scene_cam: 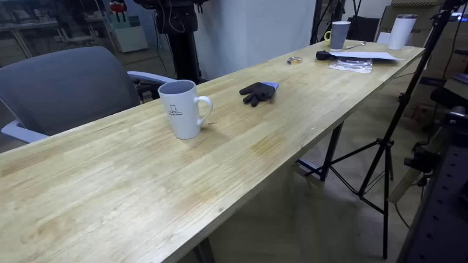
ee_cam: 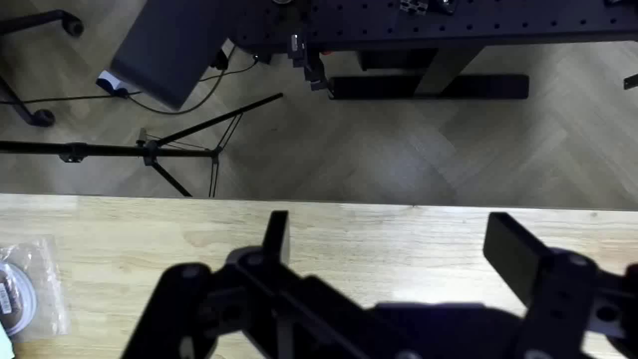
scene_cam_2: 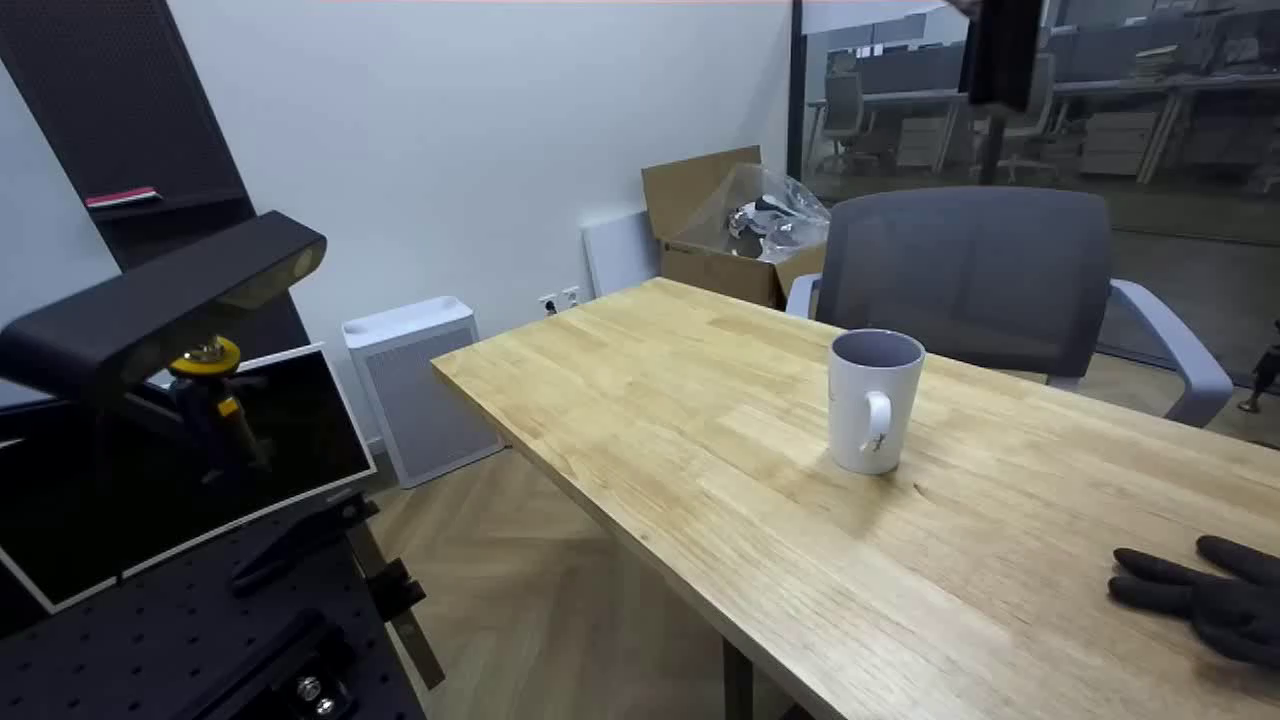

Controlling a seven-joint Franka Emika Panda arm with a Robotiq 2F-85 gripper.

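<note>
A white mug (scene_cam: 184, 111) with a grey inside and a small drawing on its side stands upright on the wooden table (scene_cam: 144, 175). The second exterior view shows the same mug (scene_cam_2: 873, 402), its handle turned towards that camera. A black glove (scene_cam: 259, 92) with a blue cuff lies flat beyond it; only part of the glove (scene_cam_2: 1212, 600) shows at the right edge of the second exterior view. In the wrist view my gripper is wide open over the table's edge, its fingers far apart with nothing between them. Neither mug nor glove appears there.
At the table's far end are a grey cup (scene_cam: 339, 35), a white tumbler (scene_cam: 401, 33), paper (scene_cam: 366, 55) and a clear plastic bag (scene_cam: 353, 65). A tripod (scene_cam: 386, 142) stands beside the table. An office chair (scene_cam_2: 972, 282) is at the opposite side. Bare tabletop surrounds the mug.
</note>
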